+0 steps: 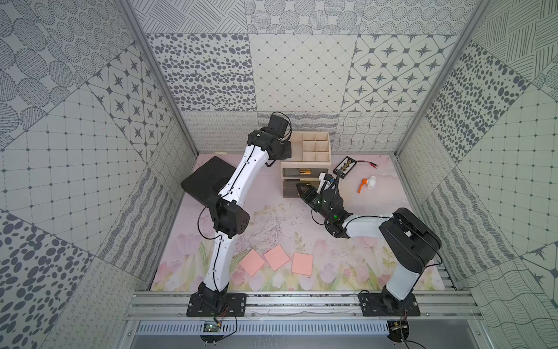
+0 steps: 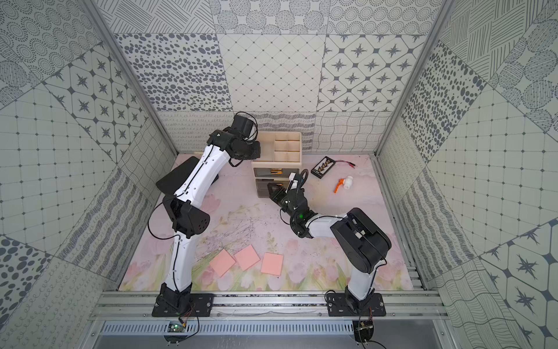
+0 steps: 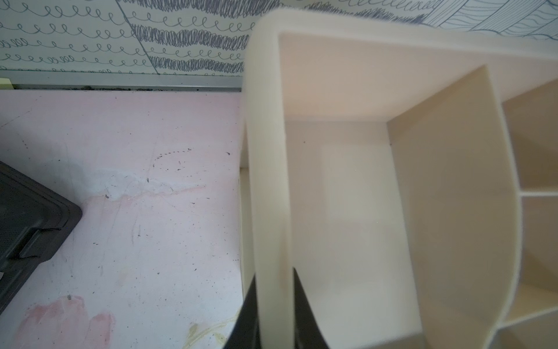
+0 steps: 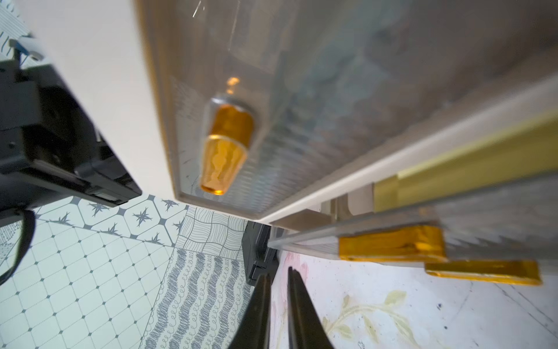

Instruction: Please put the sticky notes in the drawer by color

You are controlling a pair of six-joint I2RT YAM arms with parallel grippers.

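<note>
Three pink sticky notes [image 1: 276, 257] lie flat on the front of the table. A cream drawer organizer [image 1: 305, 165] stands at the back middle. In the left wrist view, my left gripper is shut on the organizer's left top rim [image 3: 270, 174]. My right gripper is low at the organizer's front, beside a lower drawer [image 4: 308, 238] that is pulled partly out. Yellow sheets [image 4: 476, 157] show inside it. Its front carries an orange handle [image 4: 392, 244]. The right fingertips stand slightly apart, with only tabletop visible behind them; the handle lies to their right.
The upper drawer with its orange handle [image 4: 226, 148] looks closed. A black box [image 1: 209, 180] lies left of the left arm. Right of the organizer are a small dark case [image 1: 344, 167] and an orange-and-white object [image 1: 367, 183]. The table's middle is clear.
</note>
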